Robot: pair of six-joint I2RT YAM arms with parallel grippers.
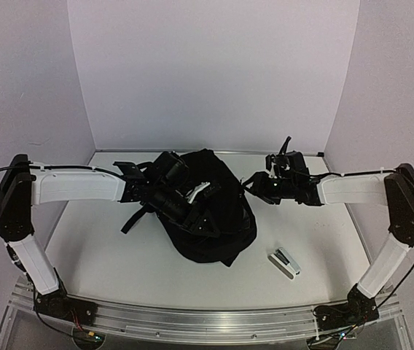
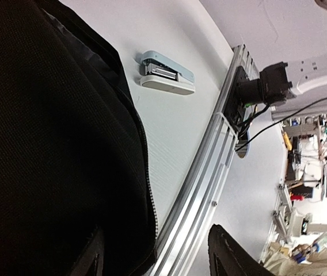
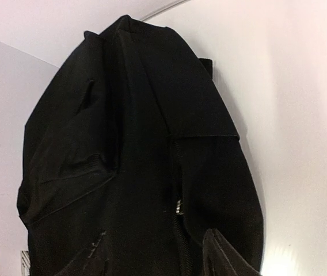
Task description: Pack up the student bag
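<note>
The black bag (image 1: 201, 252) lies in the middle of the table, and its flap now hides the inside. My left gripper (image 1: 208, 227) is over the bag's front part; in the left wrist view its fingers (image 2: 90, 260) are spread, with bag fabric (image 2: 54, 149) and a zipper edge below. At the bag's right side is my right gripper (image 1: 249, 188). In the right wrist view its fingers (image 3: 214, 253) stand apart above the black cloth (image 3: 143, 172) and a zipper, with nothing seen between them. A white and grey stapler (image 1: 285, 263) lies on the table, right of the bag.
A bag strap (image 1: 135, 219) sticks out to the left. The metal rail (image 1: 207, 321) runs along the table's front edge. White table (image 1: 112, 270) is clear at the front left, and also around the stapler.
</note>
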